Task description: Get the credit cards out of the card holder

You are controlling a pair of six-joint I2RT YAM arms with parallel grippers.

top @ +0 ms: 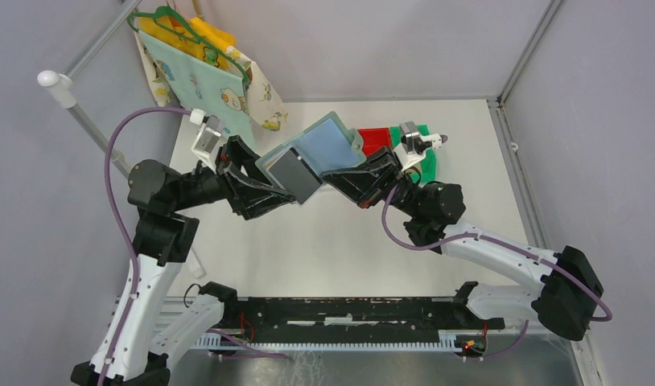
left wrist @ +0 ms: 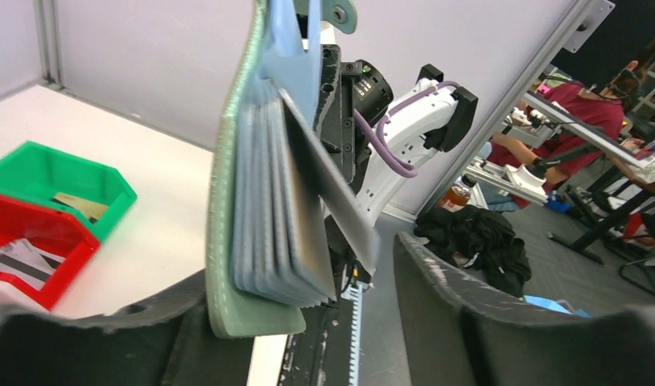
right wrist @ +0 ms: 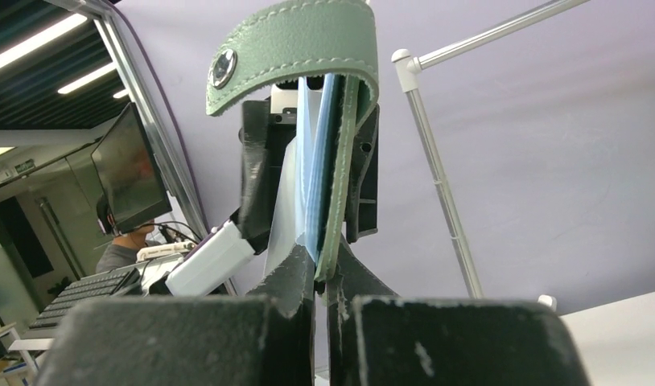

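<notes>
The pale green card holder (top: 332, 137) hangs open above the table, its blue sleeves showing. My right gripper (top: 330, 177) is shut on its edge; in the right wrist view the green cover (right wrist: 340, 185) runs down between the closed fingertips. A dark grey card (top: 296, 174) sticks out of the sleeves at the lower left. My left gripper (top: 279, 191) is partly open around the holder's left end and this card. In the left wrist view, a stack of sleeves (left wrist: 264, 201) stands between the parted fingers, with one card (left wrist: 336, 189) fanned away from the rest.
A red bin (left wrist: 43, 249) and a green bin (left wrist: 67, 181) stand side by side at the back of the table, with flat pieces inside. Hanging cloths (top: 199, 76) are at the back left. The table's front half (top: 340, 249) is clear.
</notes>
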